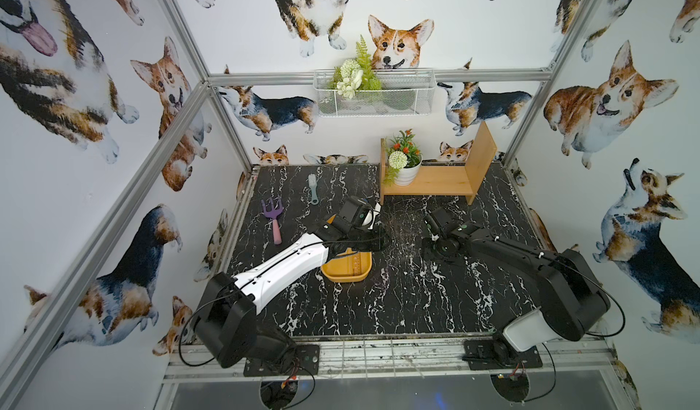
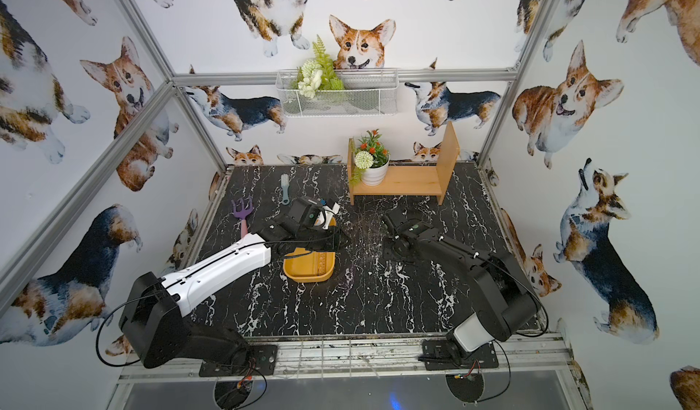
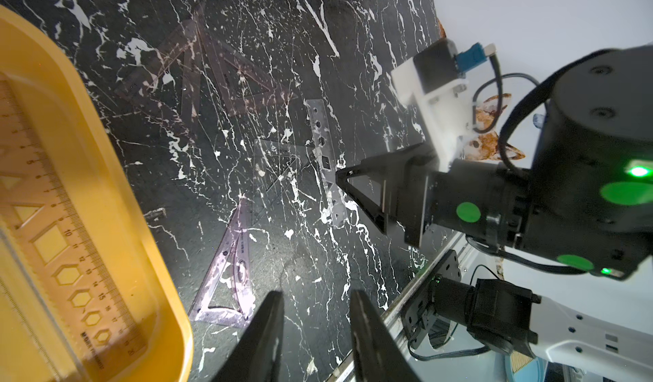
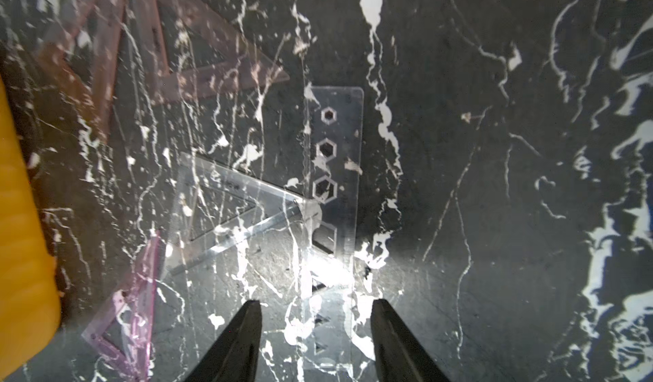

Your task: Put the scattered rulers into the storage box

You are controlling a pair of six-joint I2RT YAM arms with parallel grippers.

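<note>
In the yellow box (image 3: 156,287) lies an orange ruler (image 3: 64,246). Beside it on the black table are clear and tinted set squares: a pink one (image 4: 139,320), a clear one (image 4: 183,205) and brownish ones (image 4: 190,83). A clear straight ruler (image 4: 333,144) lies to their right. My left gripper is over the table at the box's right side, open, nothing between its fingers. My right gripper is open above the lower part of the straight ruler.
A wooden shelf (image 1: 437,180) with a potted plant (image 1: 407,169) stands at the back. A purple fork (image 1: 272,216) and a small pale tool (image 1: 313,191) lie at the back left. The right side of the table is clear.
</note>
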